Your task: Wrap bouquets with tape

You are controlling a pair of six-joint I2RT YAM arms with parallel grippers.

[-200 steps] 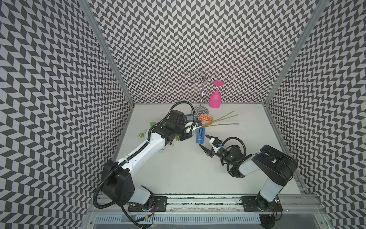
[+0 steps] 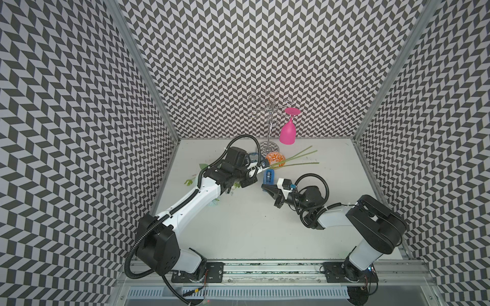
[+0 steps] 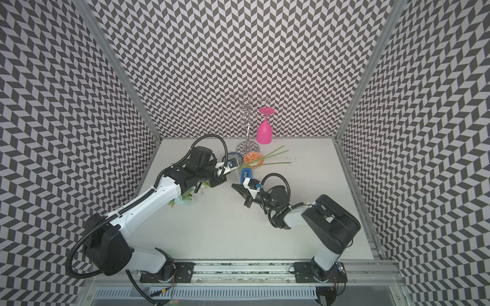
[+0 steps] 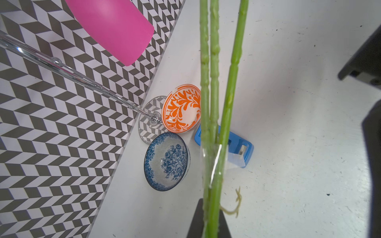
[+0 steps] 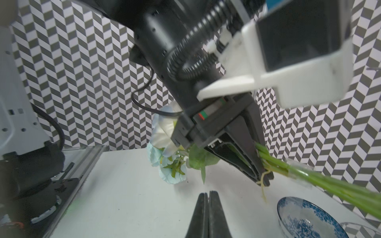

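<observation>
Green flower stems (image 4: 234, 67) run up through the left wrist view, with clear tape (image 4: 214, 162) around them. A loose flap of the tape sticks out to one side. My left gripper is shut on the stems just below the tape. The pale blue and white blooms (image 5: 168, 158) hang behind it in the right wrist view. Lying on the table is a blue tape dispenser (image 2: 269, 176), partly behind the stems in the left wrist view. My right gripper is shut beside the dispenser's near end, nothing visible between its fingertips.
An orange patterned bowl (image 4: 182, 109) and a blue patterned bowl (image 4: 166, 161) stand close behind the stems, by a metal rack (image 2: 269, 127). A pink goblet (image 2: 288, 132) hangs upside down from it. The table's front and right are mostly bare.
A second ago my right gripper was open, right of the dispenser; it shut while moving left over the dispenser's near end. The gripper missed the dispenser, and its fingers came together on nothing. The left arm has barely moved.
</observation>
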